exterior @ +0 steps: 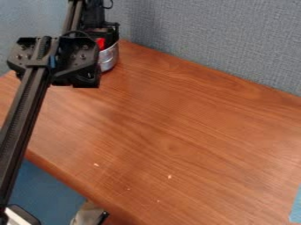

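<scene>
A metal pot (108, 57) stands at the back left of the wooden table, with something red (100, 43) at it, partly hidden. The black arm and gripper assembly (87, 70) is in front of and over the pot, covering much of it. The fingers are too dark and small to tell open from shut.
The wooden table (188, 132) is bare across its middle and right. A grey fabric partition (223, 39) runs along the back. A blue piece (297, 206) shows at the right edge. The rail of the arm crosses the left side.
</scene>
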